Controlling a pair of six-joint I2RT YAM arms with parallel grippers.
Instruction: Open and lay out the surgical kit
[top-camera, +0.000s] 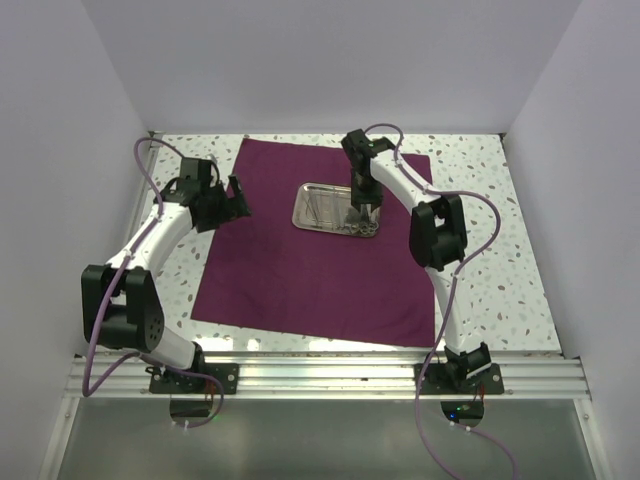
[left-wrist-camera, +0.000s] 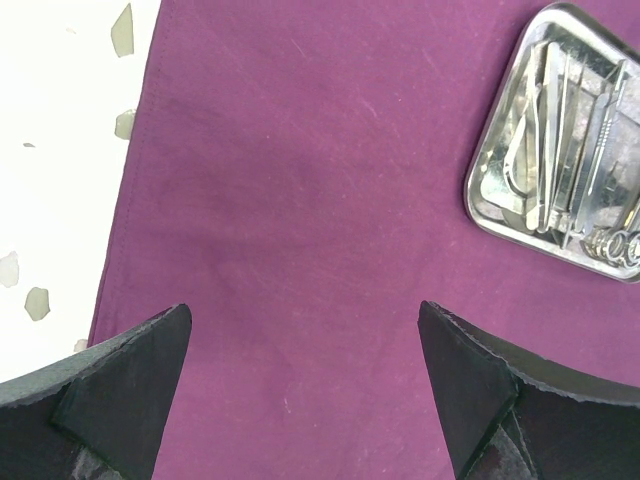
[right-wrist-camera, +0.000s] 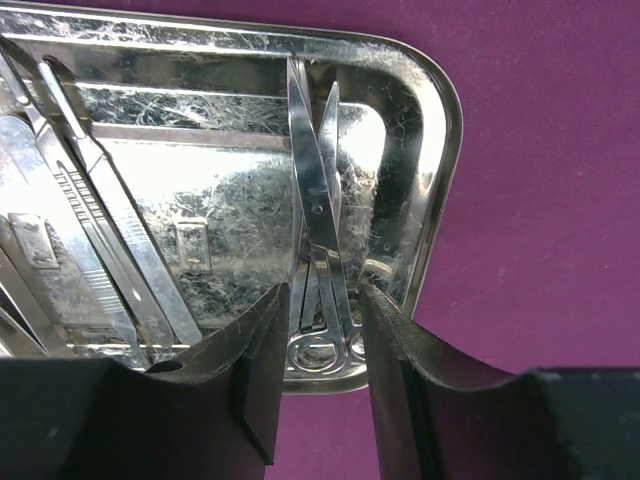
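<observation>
A metal tray (top-camera: 320, 186) of surgical instruments rests on the purple cloth (top-camera: 310, 290). Over its right end hangs my right gripper (top-camera: 366, 208), open. In the right wrist view, a pair of scissors (right-wrist-camera: 318, 205) lies in the tray, partly over another slim instrument beside it. The right gripper has its fingertips to either side of the scissors' lower shanks in that view; whether it touches them I cannot tell. My left gripper (top-camera: 240, 197) stands open above the cloth's left part, nothing between its fingers, with the tray (left-wrist-camera: 482, 195) off to its right.
Several slim instruments, such as a forceps (right-wrist-camera: 135, 240), lie side by side in the tray's left part. Bare cloth stretches in front of the tray. Speckled table (top-camera: 490, 250) shows on both sides of the cloth.
</observation>
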